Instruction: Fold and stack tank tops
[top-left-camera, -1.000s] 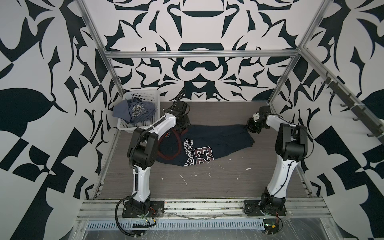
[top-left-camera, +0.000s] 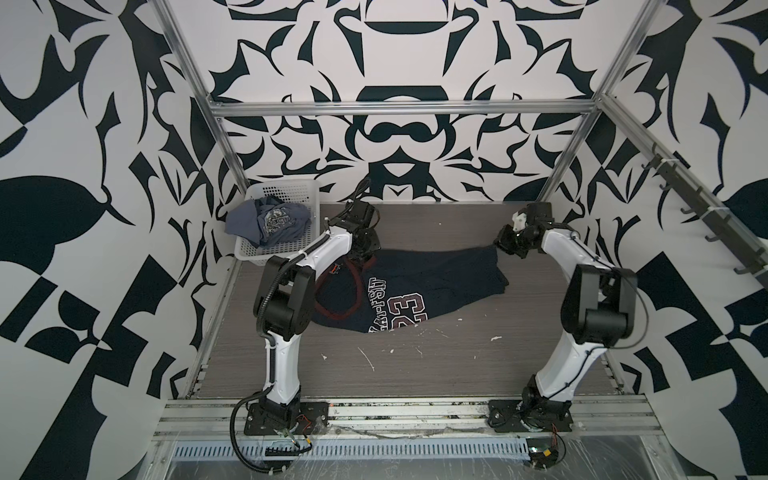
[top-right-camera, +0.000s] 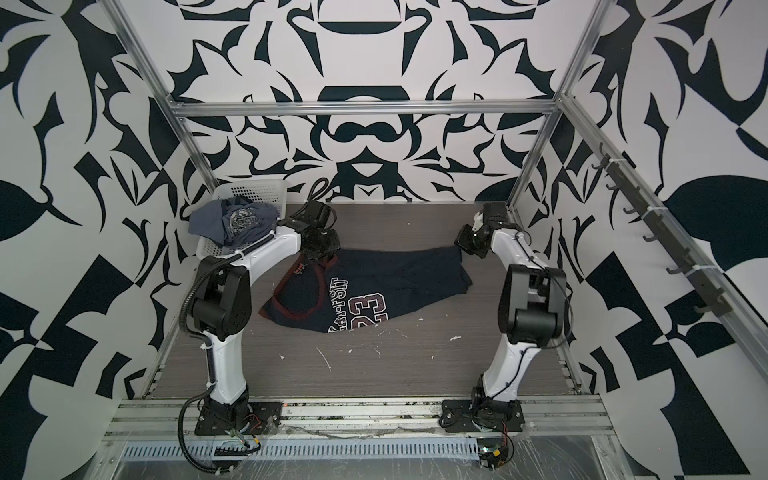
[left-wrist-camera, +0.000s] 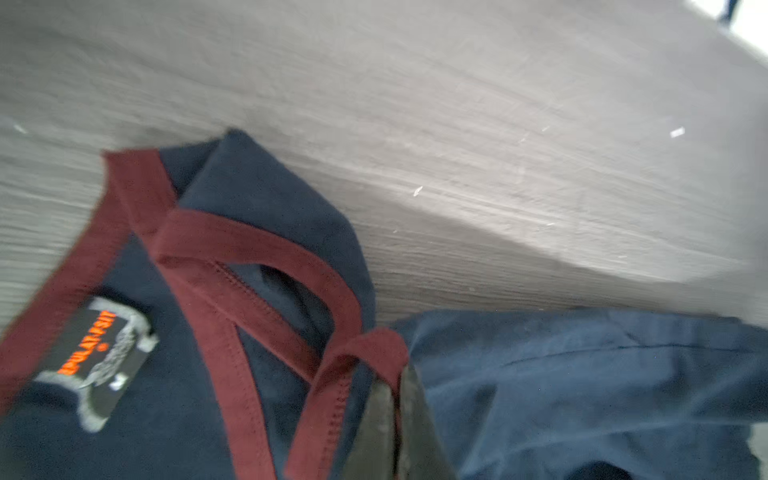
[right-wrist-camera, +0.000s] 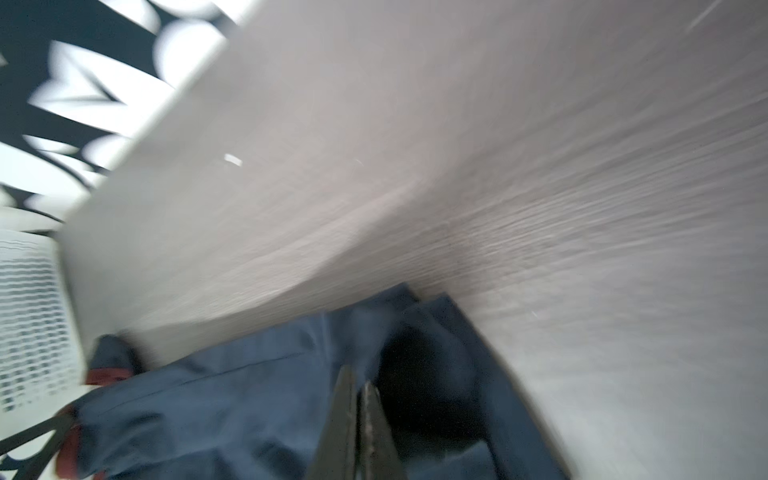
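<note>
A navy tank top (top-left-camera: 448, 280) with red trim and a white-outlined "23" lies stretched across the table. My left gripper is shut at its top left, on the red trim (left-wrist-camera: 360, 352) beside the tag (left-wrist-camera: 96, 352). My right gripper is shut at the right-hand end of the top, over a fold near its corner; whether cloth is between its fingers cannot be made out.
A white plastic basket (top-left-camera: 308, 188) at the back left holds folded grey-blue cloth (top-left-camera: 256, 224). Bare table (top-left-camera: 416, 360) shows in front of and behind the top. Patterned walls surround the table.
My right gripper has moved up, and the top's far right corner has shifted a little with it. The left arm has barely moved.
</note>
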